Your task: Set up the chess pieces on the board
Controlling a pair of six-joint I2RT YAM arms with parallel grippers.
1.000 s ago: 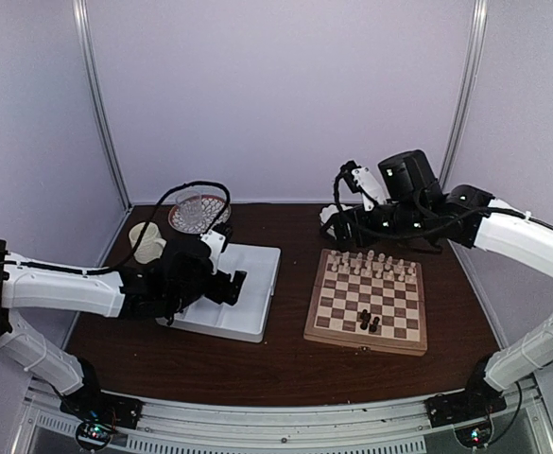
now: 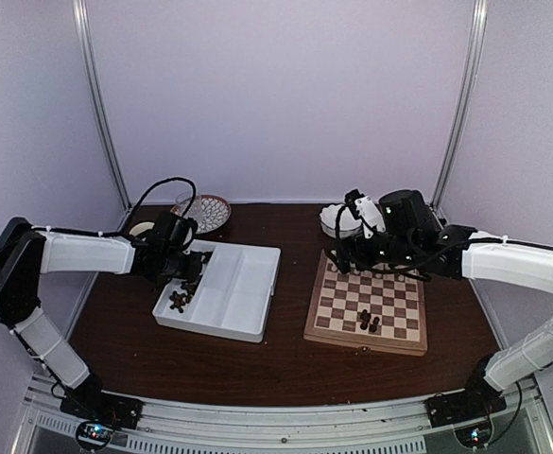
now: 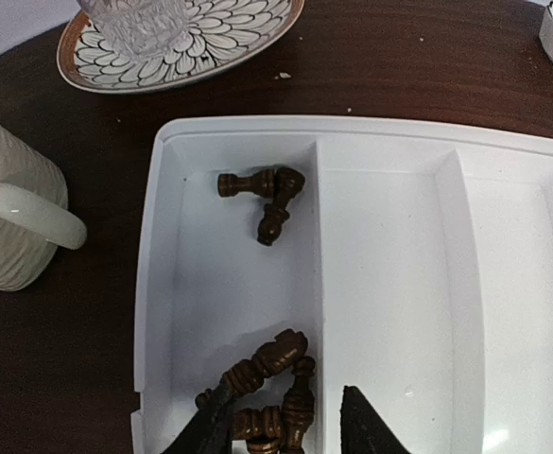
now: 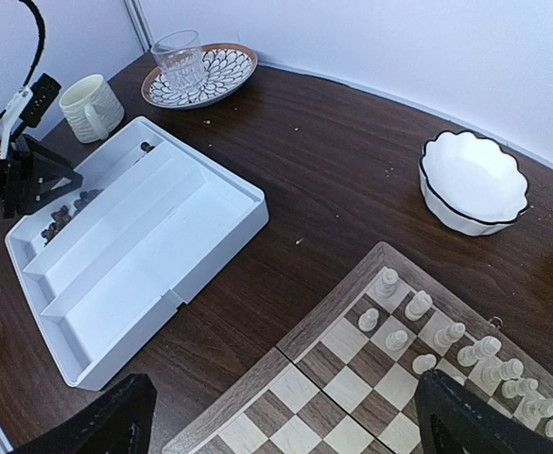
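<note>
Dark chess pieces lie on their sides in the left compartment of the white tray [image 3: 389, 265]. A pair of pieces [image 3: 274, 194] rests at its far end, and a small pile of dark pieces [image 3: 281, 355] sits nearer. Over that pile my left gripper stands with its fingers apart, nothing visibly held. The wooden chessboard [image 2: 352, 326] carries white pieces [image 4: 484, 350] along its far side and two dark pieces [image 2: 365, 320] near the front. Above the board's far left part, my right gripper is open and empty.
Left of the tray's far end stands a cream mug [image 4: 92, 107], and behind the tray a patterned plate [image 4: 238, 68] holding a clear glass [image 4: 177, 61]. A white bowl [image 4: 473, 180] is behind the board. Bare table [image 2: 290, 284] separates tray and board.
My left arm has drawn back left over the tray's left compartment, uncovering the rest of the tray. My right arm has come lower and now covers the board's far rows.
</note>
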